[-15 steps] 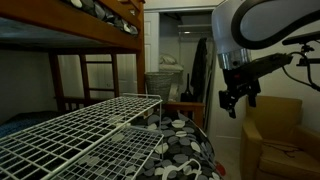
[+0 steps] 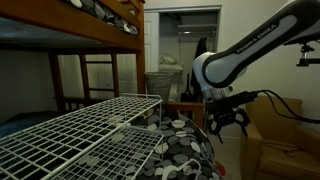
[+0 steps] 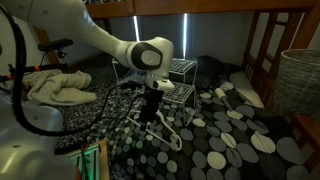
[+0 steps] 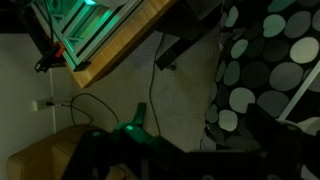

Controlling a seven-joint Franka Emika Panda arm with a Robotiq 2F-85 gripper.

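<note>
My gripper (image 2: 231,128) hangs in the air beside the bed, fingers pointing down and spread apart. In the second exterior view the gripper (image 3: 150,108) is over the near side of the bed. A thin white frame (image 3: 172,140), hanger-like in outline, lies on the dark spotted bedding (image 3: 215,150) close by. Along the bottom of the wrist view the dark gripper stands open, and I see nothing held between its fingers. Part of the spotted bedding (image 4: 262,75) fills that view's right side.
White wire racks (image 2: 85,135) stand on the bed. A brown armchair (image 2: 280,145) is to the right, and a wicker basket (image 3: 298,70) stands at the far side. A bunk bed (image 2: 75,35) rises at the left. Bare floor (image 4: 185,95) shows below.
Over the last second the arm has swung left and lowered in the first exterior view, bringing the gripper closer to the bed. The fingers stay apart. Bedding and racks look unmoved.
</note>
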